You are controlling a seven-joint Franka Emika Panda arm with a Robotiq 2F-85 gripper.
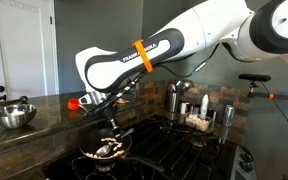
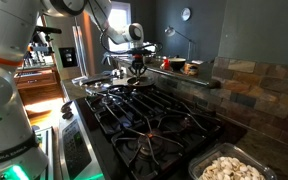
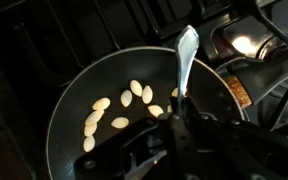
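Observation:
A black frying pan [image 3: 66, 100] stands on the stove, with several pale seed-like pieces [image 3: 136, 87] scattered over its base in the wrist view. My gripper is low over the pan, shut on a slim silver utensil [image 3: 187, 45]. One flattened end of that utensil points up past the pan's rim in the wrist view. Its other end is mostly hidden by my fingers there. In exterior view 1 the gripper [image 1: 110, 128] points down into the pan [image 1: 90, 156], and something shiny [image 1: 105, 150] shows among the pieces.
The pan's handle [image 1: 151, 162] reaches out over the burner grates [image 2: 144, 127]. A clear tub [image 2: 196, 166] full of pale pieces stands at the stove's far end from the pan. A steel bowl [image 1: 13, 117] sits on the counter at left, and shiny containers [image 1: 204, 105] line the back.

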